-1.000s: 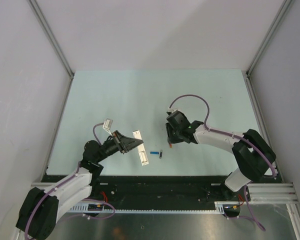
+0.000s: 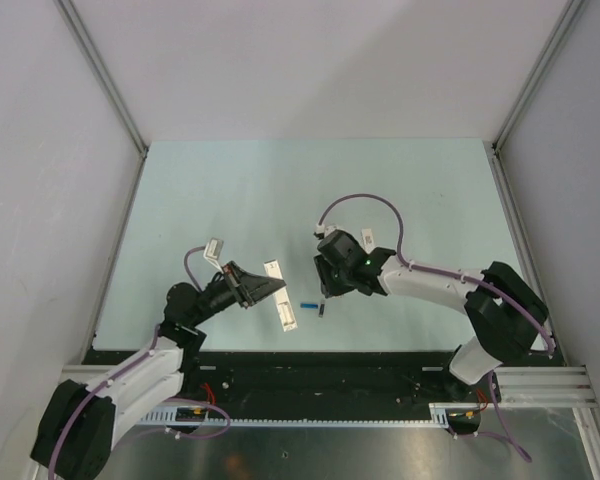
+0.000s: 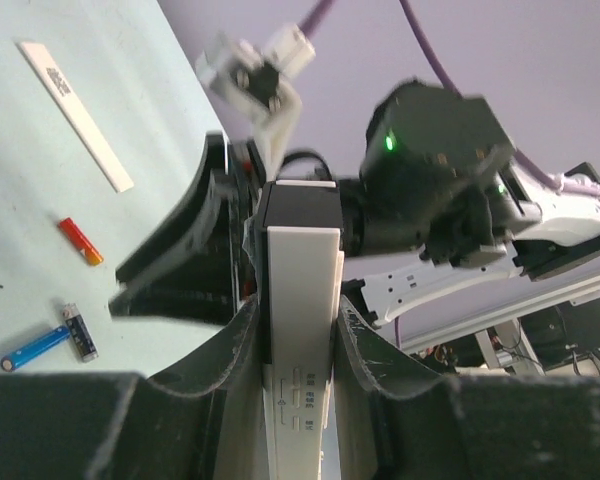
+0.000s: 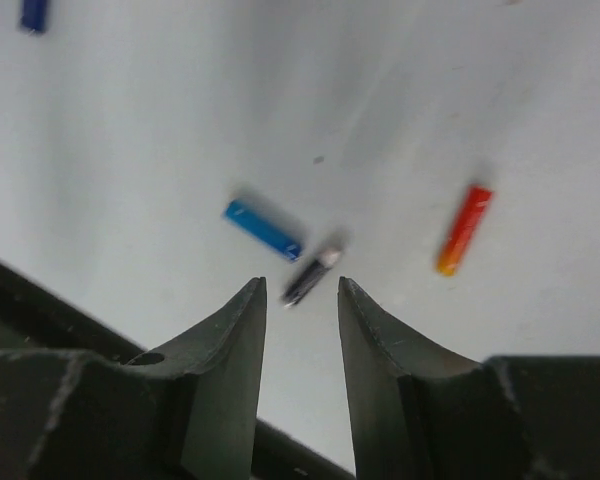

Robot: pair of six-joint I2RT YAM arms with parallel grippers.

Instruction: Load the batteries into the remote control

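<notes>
My left gripper (image 2: 268,285) is shut on the white remote control (image 3: 298,400), held roughly level with its battery compartment showing in the top view. My right gripper (image 2: 326,287) hangs over the batteries, its fingers slightly apart with nothing seen between them. Below it lie a blue battery (image 4: 263,228) and a dark silver-tipped battery (image 4: 312,272) close together, and a red battery (image 4: 464,229) lies apart from them. A dark blue piece (image 4: 35,14) is partly visible at the edge of the right wrist view.
A long white strip (image 3: 75,115) lies behind the right arm on the pale table (image 2: 210,190). The back of the table is clear. The front edge is just beyond the batteries.
My right gripper has moved left, away from above the red battery toward the blue and dark batteries. The left gripper and the remote have not visibly moved.
</notes>
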